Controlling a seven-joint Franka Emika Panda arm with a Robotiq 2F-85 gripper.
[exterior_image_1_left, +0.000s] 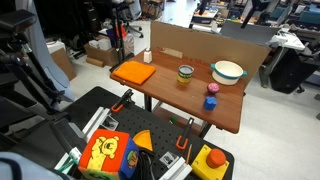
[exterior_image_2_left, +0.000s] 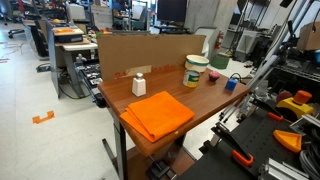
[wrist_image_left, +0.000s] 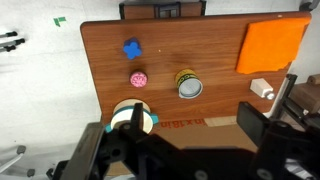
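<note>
Below the wrist camera, my gripper stands open, its dark fingers spread wide with nothing seen between them. Under it lies a brown table (wrist_image_left: 208, 40). On the tabletop are a can (wrist_image_left: 188, 84) with a yellow-green band, a small pink object (wrist_image_left: 138, 78) and a small blue object (wrist_image_left: 131, 48). A white pot (exterior_image_1_left: 228, 72) stands at the back right in exterior view 1. An orange cloth (exterior_image_1_left: 133, 72) lies flat towards the left, with a small white bottle (exterior_image_1_left: 147, 55) behind it. My gripper is apart from all of them.
A cardboard panel (exterior_image_1_left: 205, 45) rises along the table's back edge. In front is a black perforated surface (exterior_image_1_left: 130, 118), with a colourful toy cube (exterior_image_1_left: 104, 153) and a yellow block with a red knob (exterior_image_1_left: 211, 162) nearby. Bare tabletop lies around the can.
</note>
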